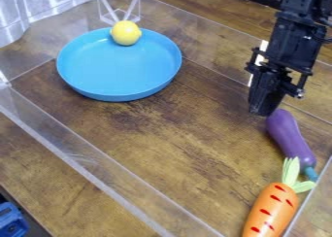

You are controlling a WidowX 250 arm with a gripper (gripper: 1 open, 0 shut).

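Observation:
My black gripper (267,102) hangs at the upper right, above the head of a purple eggplant toy (288,136), its fingers shut with nothing visible between them. Below the eggplant lies an orange carrot toy (273,207) with pale green leaves. A round blue plate (116,71) sits at the upper left, with a small yellow toy (126,32) at its back rim. A small white object behind the gripper is mostly hidden.
Clear plastic walls border the wooden surface (155,153), whose middle and lower left are bare. A blue object (10,221) shows at the bottom left corner, outside the clear wall.

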